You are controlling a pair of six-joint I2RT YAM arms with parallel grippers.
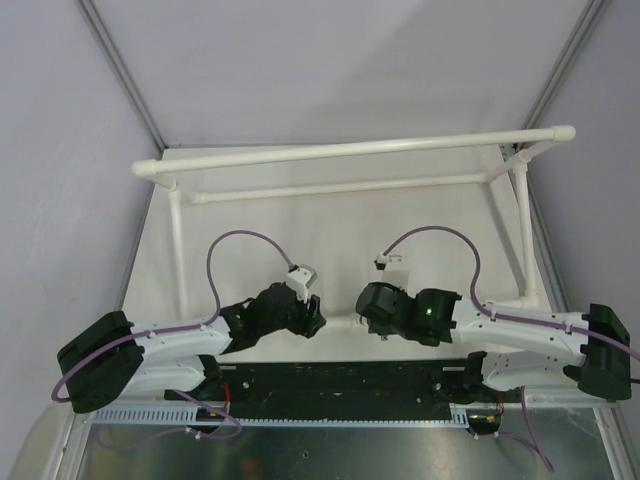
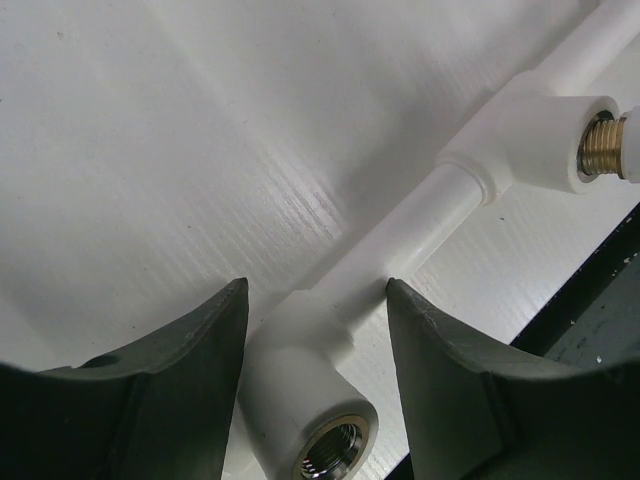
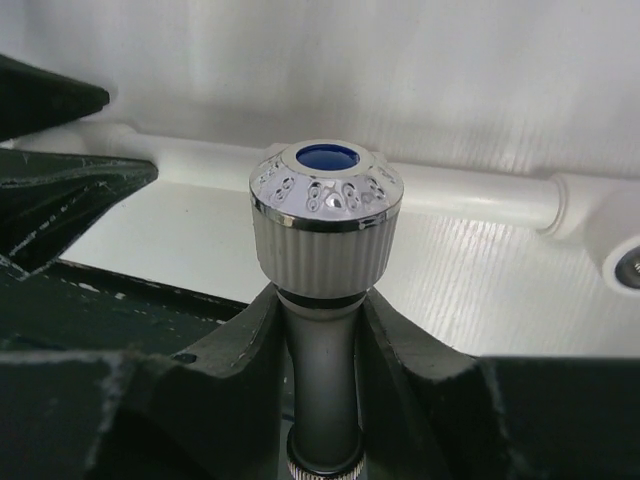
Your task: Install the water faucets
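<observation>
My right gripper is shut on a chrome-and-white faucet [image 3: 325, 230] with a blue-capped top, held upright over the front pipe [image 3: 470, 195]. In the left wrist view, my left gripper is closed on the front pipe beside a tee fitting [image 2: 305, 400] with a threaded brass socket. Further along stands another tee [image 2: 540, 140], with a brass-threaded piece [image 2: 604, 147] at its mouth, partly cut off at the frame's edge. The top view shows both arms at the front pipe, left gripper [image 1: 308, 312] and right gripper [image 1: 378, 308].
A white pipe frame [image 1: 350, 148] surrounds the pale board [image 1: 330, 240]. A dark strip [image 1: 330, 390] runs along the front. The middle of the board is clear. Another socket [image 3: 628, 268] shows at the right of the right wrist view.
</observation>
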